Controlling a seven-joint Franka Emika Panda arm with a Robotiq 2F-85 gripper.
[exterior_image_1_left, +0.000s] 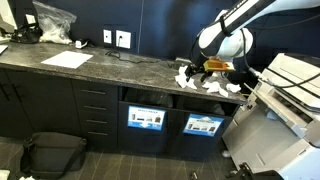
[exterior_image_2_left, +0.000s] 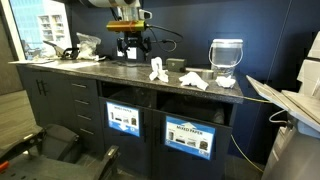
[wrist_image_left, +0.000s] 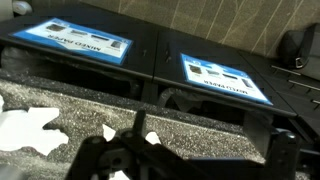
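My gripper hangs over the right part of the dark speckled counter, above the white crumpled papers. In the wrist view the gripper is open, its black fingers wide apart. One crumpled white paper lies at the left of that view; a smaller white scrap shows close to the left finger, partly hidden. From the second exterior view, an upright crumpled paper and two flatter ones, a middle paper and a right paper, rest on the counter. No paper appears held.
Below the counter are two open bins with blue-and-white labels, a left label and a "mixed paper" label. A clear bucket stands at the counter's back. A flat white sheet and clear bag lie leftward; a black bag is on the floor.
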